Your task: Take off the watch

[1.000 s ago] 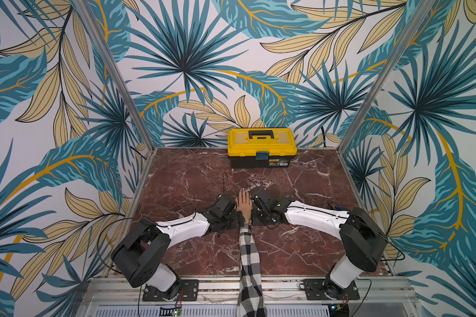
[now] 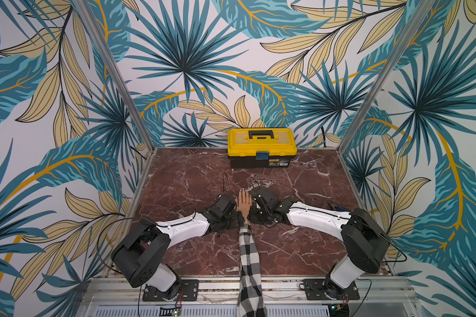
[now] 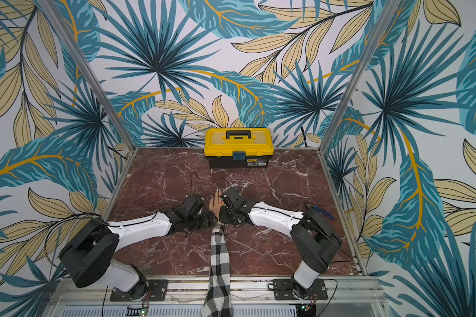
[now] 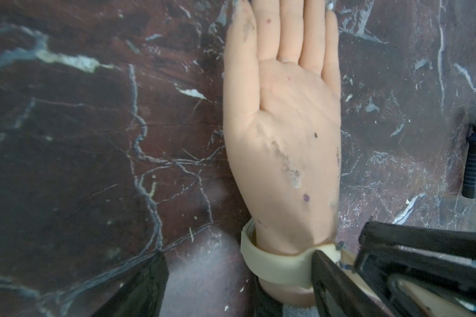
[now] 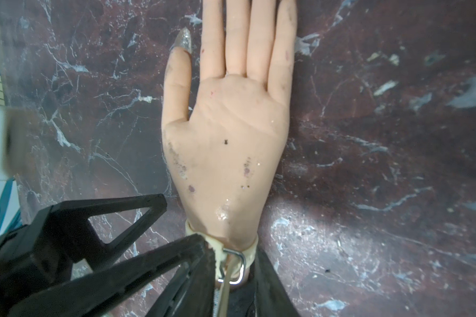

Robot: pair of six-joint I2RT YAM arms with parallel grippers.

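Observation:
A mannequin hand in a checked sleeve lies palm up on the table. The watch's pale strap circles the wrist; its metal buckle shows in the right wrist view, with a thin strap end beside it. My left gripper has its fingers apart on either side of the wrist at the strap. My right gripper is at the buckle, fingertips close around the strap end; whether it grips it is unclear.
A yellow toolbox stands at the back of the marble table. Pliers lie to the right. Both arms reach in close to each other from either side.
My right arm has shifted very slightly to the right over the last second. The hand and left arm look unchanged.

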